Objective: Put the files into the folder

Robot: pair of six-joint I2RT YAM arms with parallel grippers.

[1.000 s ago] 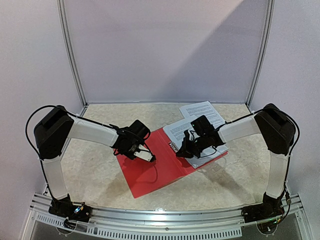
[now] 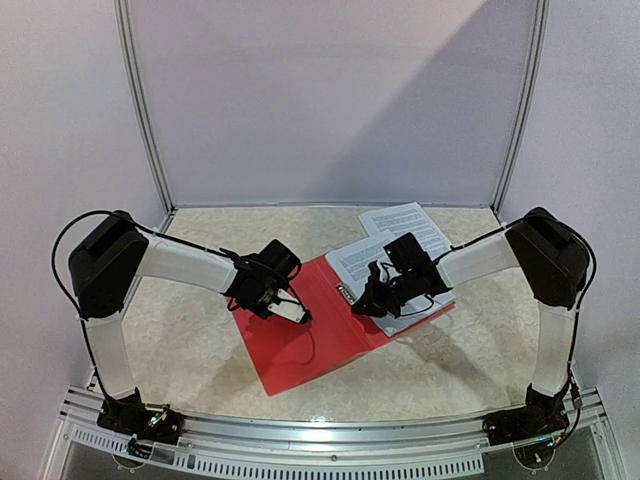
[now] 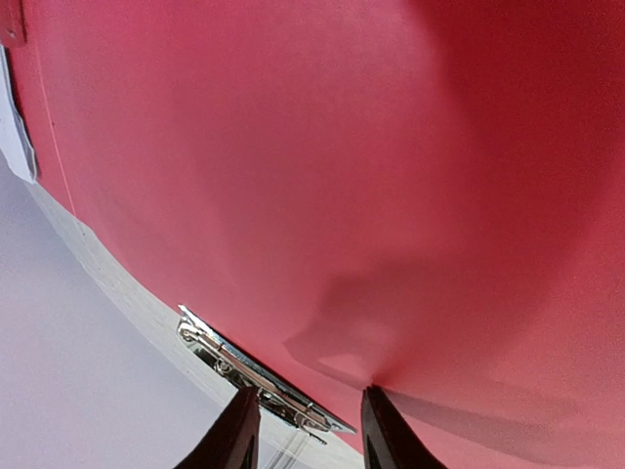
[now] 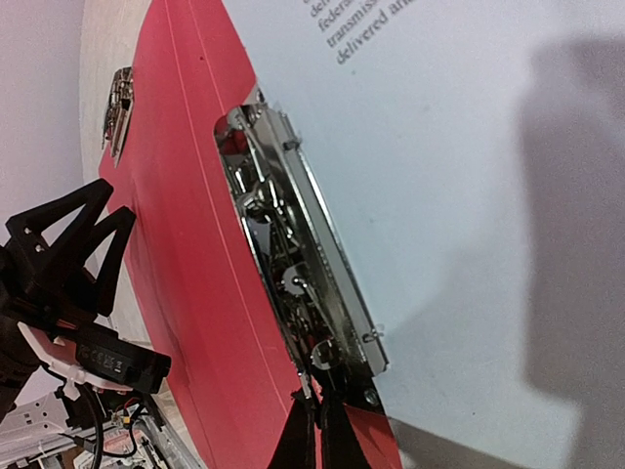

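A red folder [image 2: 290, 350] lies opened out flat on the table. White printed sheets [image 2: 365, 262] rest on its right half, their left edge along a metal clip [image 4: 303, 244]. My right gripper is shut, its fingertips at the lower end of this clip; whether a thin part of it is between them I cannot tell. A second metal clip [image 3: 259, 376] sits at the back edge of the folder's left half. Over the left half, my left gripper stands open near that clip, with nothing held between its fingers.
Another printed sheet [image 2: 405, 218] extends beyond the folder at the back right, partly under the other sheets. Bare tabletop [image 2: 190, 350] shows at the left and front. The two arms are close together over the folder.
Hardly anything differs. My right arm has shifted very slightly, its gripper staying at the clip; the left arm, folder and sheets look still.
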